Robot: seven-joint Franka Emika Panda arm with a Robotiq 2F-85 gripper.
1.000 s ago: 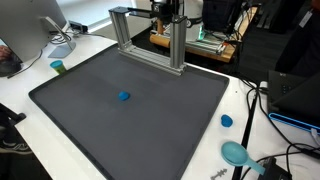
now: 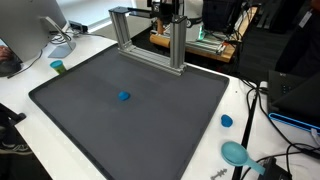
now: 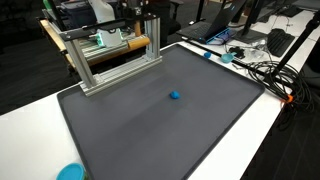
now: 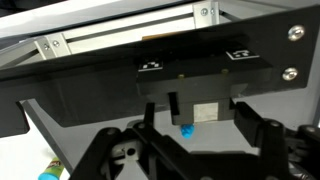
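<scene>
In the wrist view, my gripper is over a black crossbar [image 4: 90, 75], its fingertips apart. A small dark block with a pale lower face [image 4: 205, 112] shows between the fingers; contact with them cannot be made out. The crossbar appears to belong to the metal frame [image 2: 150, 55] at the mat's edge, also seen as a frame [image 3: 115, 72] in both exterior views. A small blue object [image 2: 123, 96] lies on the dark grey mat [image 2: 120, 130]. The gripper cannot be clearly picked out in either exterior view.
A green-sided container [image 2: 58, 67] stands beyond the mat's left edge. To its right, on the white table, are a blue lid-like piece [image 2: 226, 121] and a turquoise scoop [image 2: 240, 156], near dark cables. Most of the mat is clear.
</scene>
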